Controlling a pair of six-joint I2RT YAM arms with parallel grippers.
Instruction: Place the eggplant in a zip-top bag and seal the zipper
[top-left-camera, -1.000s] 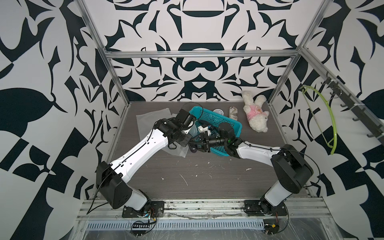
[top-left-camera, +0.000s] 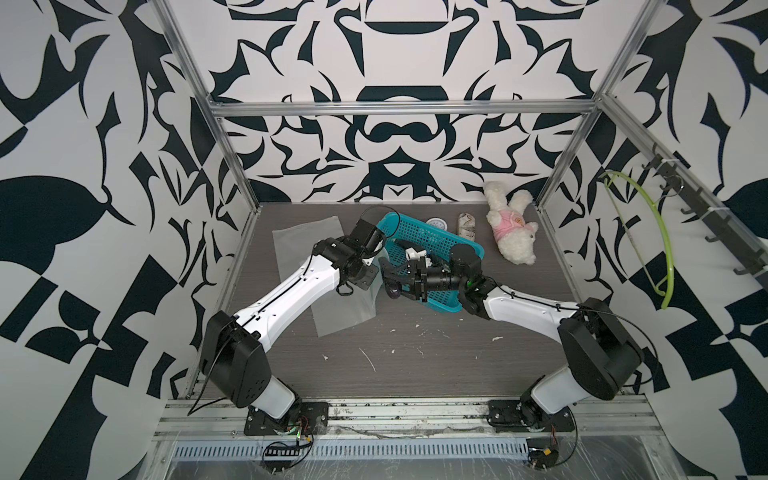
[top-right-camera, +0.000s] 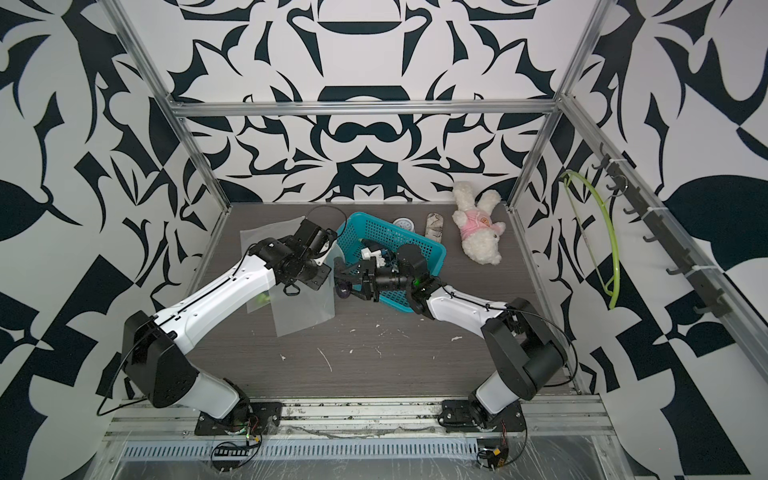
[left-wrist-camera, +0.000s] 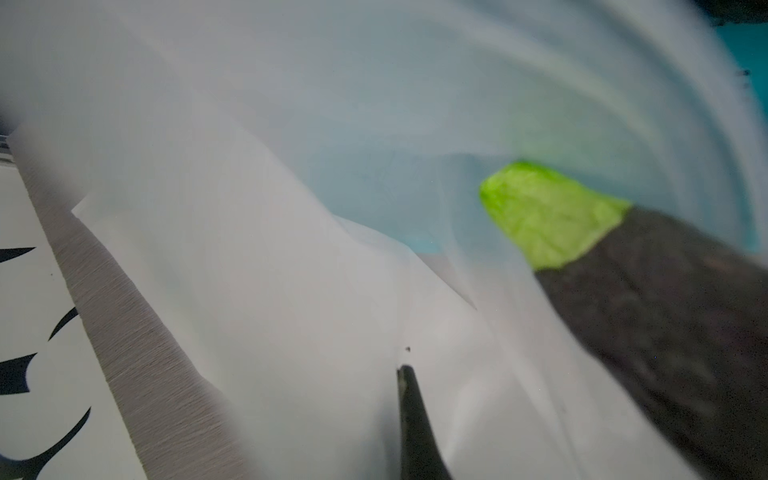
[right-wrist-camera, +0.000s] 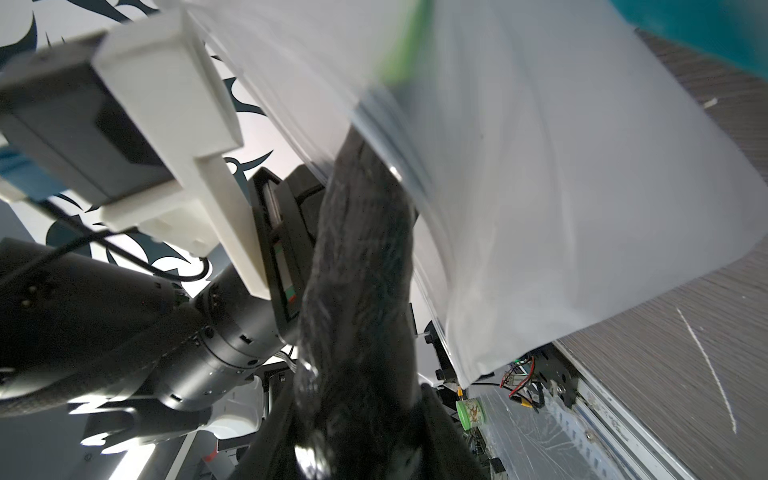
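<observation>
My right gripper (top-left-camera: 397, 284) is shut on the dark eggplant (right-wrist-camera: 360, 304), whose green end (left-wrist-camera: 552, 212) is inside the mouth of the translucent zip bag (right-wrist-camera: 576, 200). The rest of the eggplant sticks out, as the right wrist view shows. My left gripper (top-left-camera: 368, 272) is shut at the bag's mouth beside the eggplant; in the left wrist view one dark finger shows against the bag's film, and the film at its tips is thin. The bag hangs below the left gripper, over the pale sheet on the table.
A teal basket (top-left-camera: 472, 256) with dark items stands behind the right gripper. A plush rabbit (top-left-camera: 516, 240), a round tin (top-left-camera: 436, 223) and a small beige item (top-left-camera: 466, 226) lie at the back right. The front of the table is mostly clear.
The bag's lower part has shifted toward the table's front. The right arm's elbow has moved right, with its gripper and eggplant staying at the bag; the left arm has moved slightly.
</observation>
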